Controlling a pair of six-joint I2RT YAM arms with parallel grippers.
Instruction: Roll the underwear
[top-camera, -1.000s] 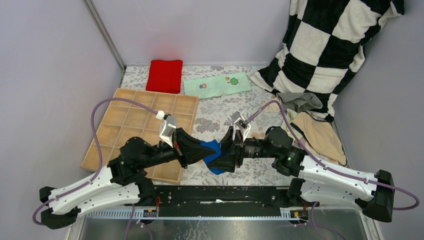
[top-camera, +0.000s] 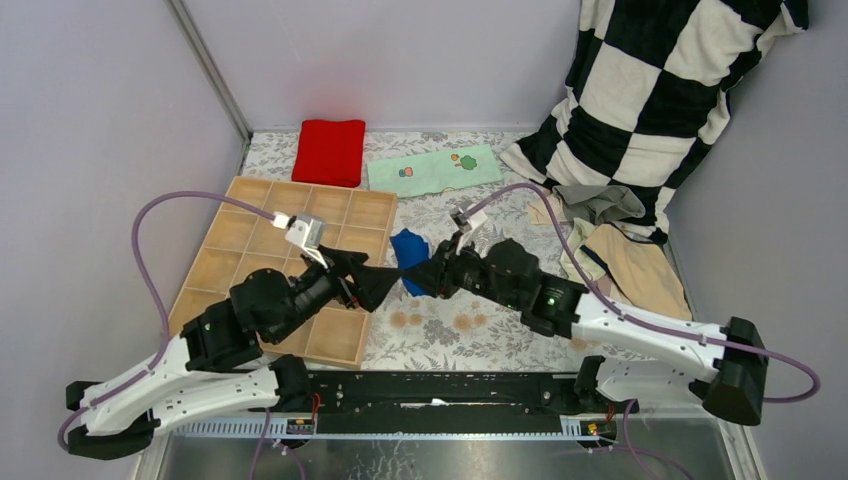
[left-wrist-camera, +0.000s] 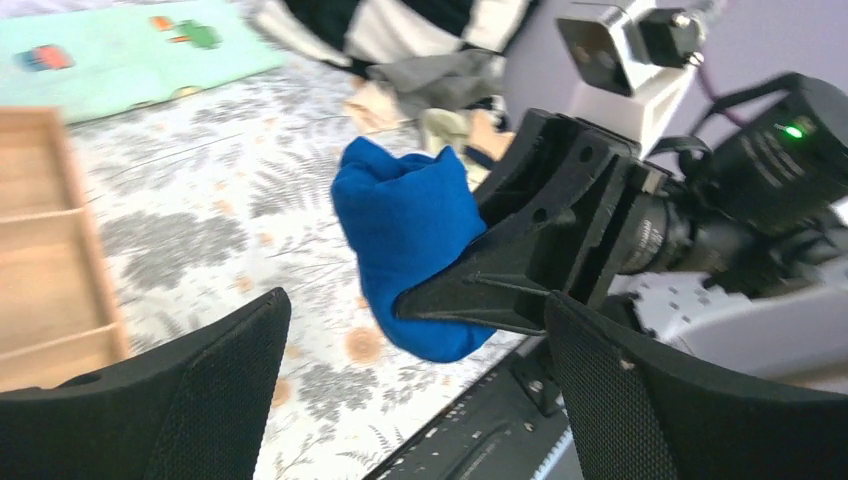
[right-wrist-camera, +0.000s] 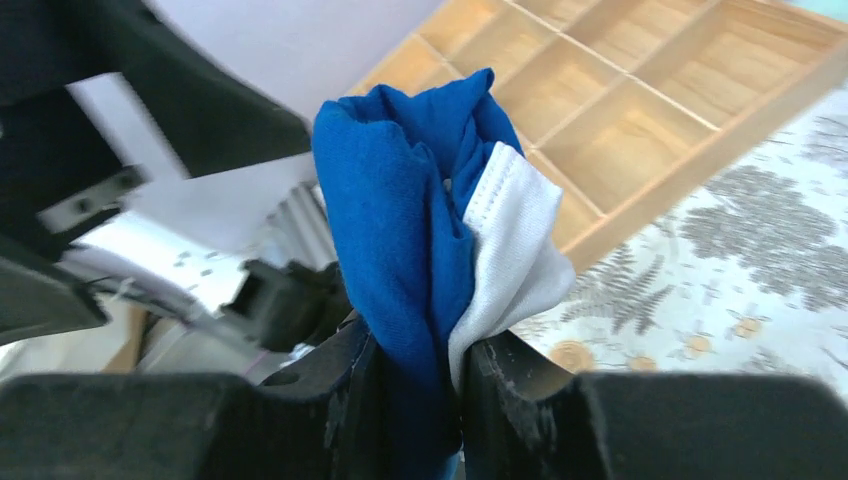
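Note:
The blue underwear is a compact roll (left-wrist-camera: 405, 235), raised off the table near the middle of the top view, by the wooden box's right side. In the right wrist view the rolled underwear (right-wrist-camera: 400, 220) stands up from between the fingers and shows a white patch on one side. My right gripper (top-camera: 408, 275) is shut on its lower part. My left gripper is open, its fingers spread wide on either side of the view and apart from the roll. In the top view the left gripper (top-camera: 380, 285) hangs over the box's right edge, just left of the roll.
A divided wooden box (top-camera: 233, 232) with empty compartments lies at the left. Behind are a folded red cloth (top-camera: 330, 152) and a flat green cloth (top-camera: 435, 172). Several loose garments (top-camera: 640, 262) and a checkered blanket (top-camera: 640, 100) fill the right. Patterned table (top-camera: 440, 345) is clear in between.
My left gripper has let go of the blue roll and drawn back to the left. The right arm has swung a little left, carrying the roll, which now stands more upright.

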